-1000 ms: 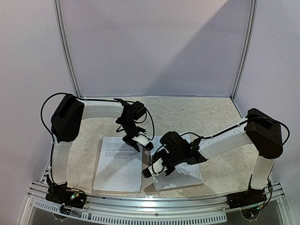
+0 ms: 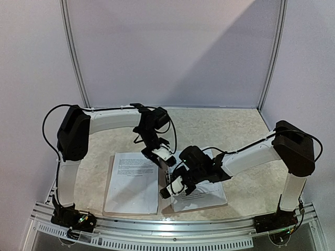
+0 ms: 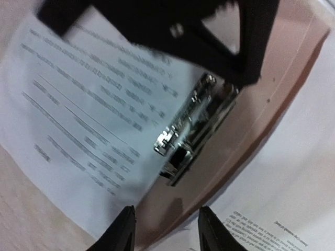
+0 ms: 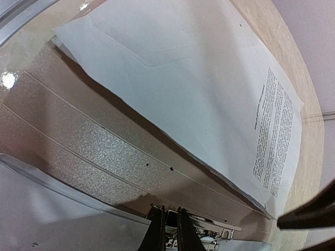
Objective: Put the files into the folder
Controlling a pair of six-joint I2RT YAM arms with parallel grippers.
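Note:
The brown folder [image 4: 104,141] lies open with a metal clip [image 3: 196,128] along its middle strip. One stack of printed sheets [image 2: 131,183] covers the folder's left half. Another stack of sheets [image 2: 207,196] lies on the right, beside the clip and partly under my right arm. My right gripper is closed at one end of the clip, its fingertips against the metal; the exact grip is partly hidden. In the left wrist view my left gripper stands open above the brown strip, nothing between its fingers, apart from the clip.
Bare table [image 2: 225,125] stretches behind both arms, and there is more free room at the right. A metal rail [image 2: 172,225] runs along the front edge close to the folder. The two grippers are near each other over the folder's middle.
The right arm and both stacks of sheets look unmoved.

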